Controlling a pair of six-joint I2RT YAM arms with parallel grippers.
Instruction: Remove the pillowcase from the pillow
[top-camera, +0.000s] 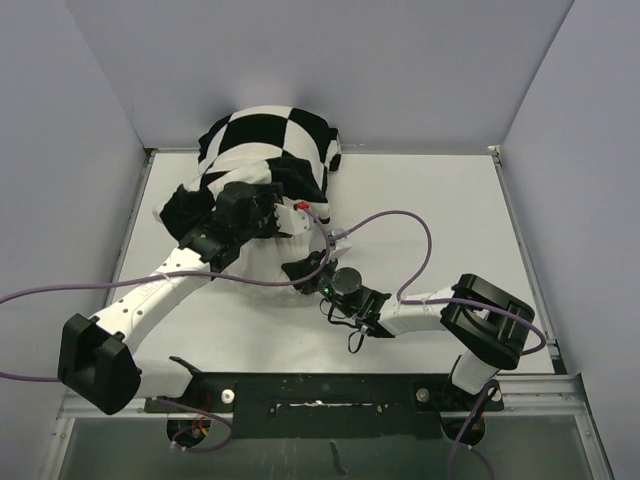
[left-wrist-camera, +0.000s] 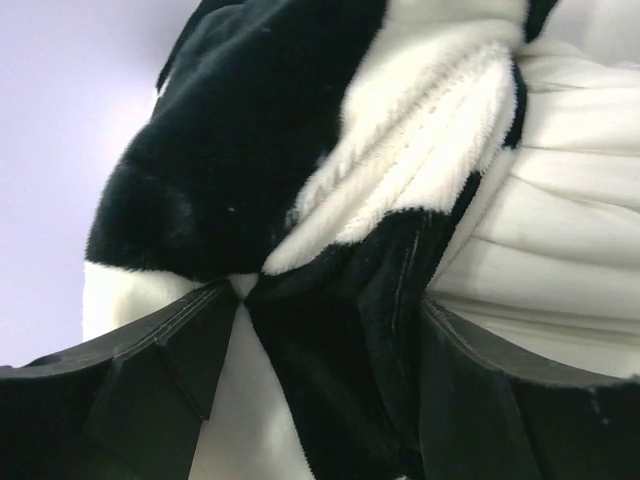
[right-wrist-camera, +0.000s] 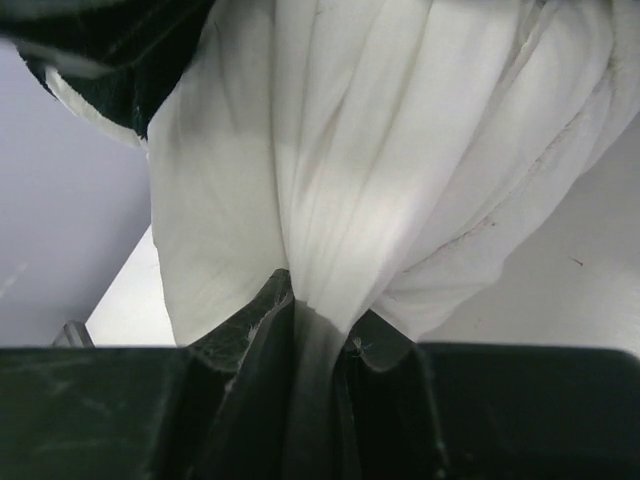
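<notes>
The black-and-white checked pillowcase (top-camera: 265, 135) lies bunched over the back of the white pillow (top-camera: 258, 264), whose bare end shows toward the robot. In the left wrist view, fingers (left-wrist-camera: 165, 385) of my left gripper stand apart, open, with a dark fold of the pillowcase (left-wrist-camera: 345, 285) between them and white fabric along the right. The right gripper is shut on a gathered strip of the white pillow (right-wrist-camera: 350, 200). From above, both grippers are close together at the pillow's front, and the arms partly hide their tips.
Bare white table (top-camera: 420, 210) lies open on the right. Grey walls (top-camera: 320, 70) border the back and sides. Purple cables (top-camera: 425, 235) loop across both arms.
</notes>
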